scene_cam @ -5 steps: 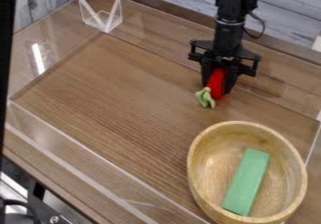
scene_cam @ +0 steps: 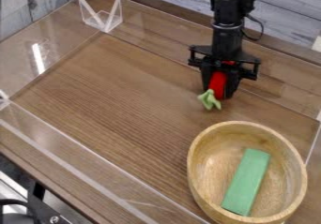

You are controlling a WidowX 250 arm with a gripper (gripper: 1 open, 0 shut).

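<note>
The black gripper [scene_cam: 222,78] reaches down to the wooden table at the upper right, shut on a red object [scene_cam: 217,83] with a small light-green top or tail [scene_cam: 208,100], perhaps a strawberry or vegetable toy. The fingers partly cover the red object. Below stands a large tan bowl [scene_cam: 205,176] holding a green rectangular block [scene_cam: 246,182].
The wooden table [scene_cam: 100,106] is mostly clear at centre and left. A clear plastic holder [scene_cam: 103,12] sits near the upper left edge. A dark cable or object [scene_cam: 19,211] lies at the bottom left corner.
The gripper and red object have shifted only slightly over the last second, staying in about the same spot. The bowl and block are unchanged.
</note>
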